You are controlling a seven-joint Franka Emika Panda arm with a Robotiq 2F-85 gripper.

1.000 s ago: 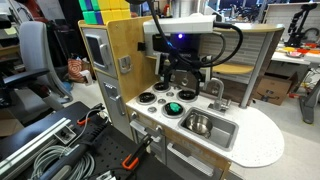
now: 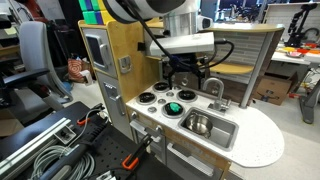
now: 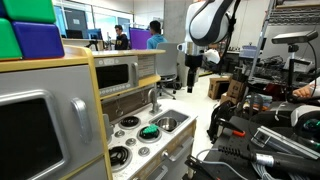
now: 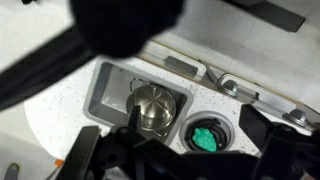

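Observation:
My gripper [image 2: 186,81] hangs in the air above the toy kitchen counter, its fingers open and nothing seen between them. In the wrist view its dark fingers [image 4: 258,128] spread along the lower part. A green object [image 4: 204,139] rests on a burner; exterior view 1 also has this green item [image 2: 174,107] among the stove rings. Inside the grey sink [image 4: 101,103] stands a shiny metal pot [image 4: 152,105]. The pot [image 2: 199,124] is well below my gripper and apart from it. In exterior view 2 the gripper [image 3: 190,83] is beyond the sink's right end.
A faucet [image 2: 219,92] rises behind the sink. To the left are a toy microwave [image 2: 98,48] and a wooden cabinet panel [image 2: 128,58]. White counter [image 2: 258,144] right of the sink is bare. Cables [image 2: 52,160] and tools lie on the dark table in front.
The arm's wrist has turned and shifted slightly left in exterior view 1, while the gripper stays high over the counter. The green object and the pot have not moved.

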